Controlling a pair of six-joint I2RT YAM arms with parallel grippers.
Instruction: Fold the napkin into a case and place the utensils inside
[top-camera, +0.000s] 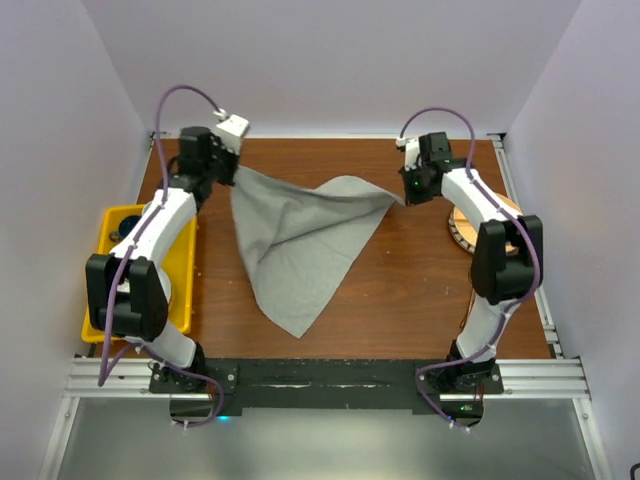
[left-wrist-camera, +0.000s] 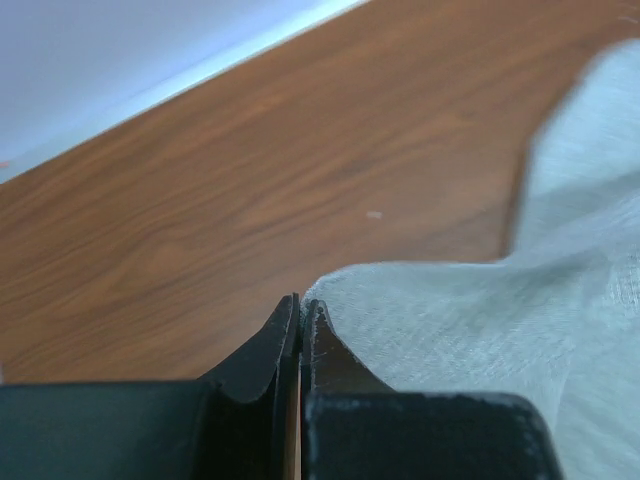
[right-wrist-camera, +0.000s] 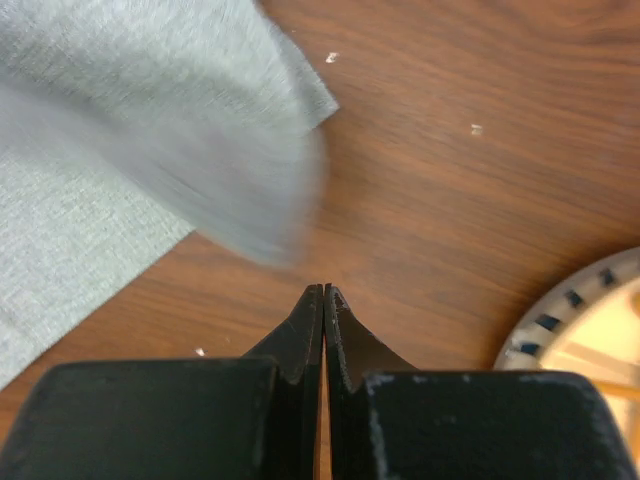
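Note:
The grey napkin (top-camera: 310, 250) lies partly on the table, its far left corner lifted up to my left gripper (top-camera: 232, 180). In the left wrist view that corner of the cloth (left-wrist-camera: 430, 310) meets the tips of my left gripper, which is shut on it. My right gripper (top-camera: 405, 202) is near the napkin's right corner. In the right wrist view my right gripper is shut with no cloth between its tips; a blurred flap of napkin (right-wrist-camera: 250, 200) hangs just ahead of them. No utensil can be made out clearly.
A yellow tray (top-camera: 181, 290) stands at the left, partly under my left arm, with a dark cup (top-camera: 128, 224) in it. At the right is a round wooden plate (top-camera: 462, 230) with a patterned rim, half hidden by my right arm. Bare table lies between napkin and plate.

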